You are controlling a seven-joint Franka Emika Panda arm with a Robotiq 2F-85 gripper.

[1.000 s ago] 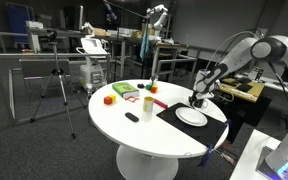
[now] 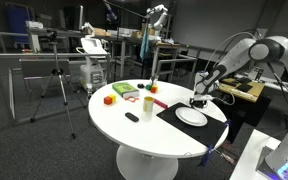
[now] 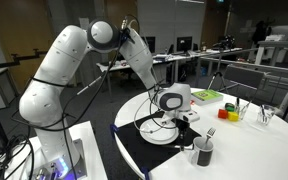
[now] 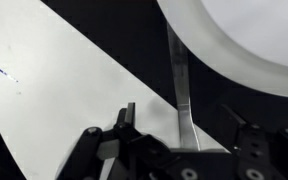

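Observation:
My gripper is open, its fingers wide apart low in the wrist view. A silver knife (image 4: 182,82) runs lengthwise through the space between them. Its upper part lies on the black mat (image 4: 109,30), beside the white plate (image 4: 234,55), and its lower end reaches over the white table. Whether the fingers touch the knife cannot be told. In exterior view 1, the gripper (image 2: 197,101) is low over the mat at the far side of the plate (image 2: 191,116). The second exterior view has the arm's wrist in front of part of the plate (image 3: 156,133).
A grey mug (image 3: 202,152) stands close to the gripper, at the mat's edge. Coloured blocks (image 2: 110,99) and a green box (image 2: 124,88) sit farther off on the round table. The table's left front is mostly clear apart from a dark object (image 2: 132,117).
The arm's wrist has shifted only slightly. The plate, mat and other table objects stay where they were.

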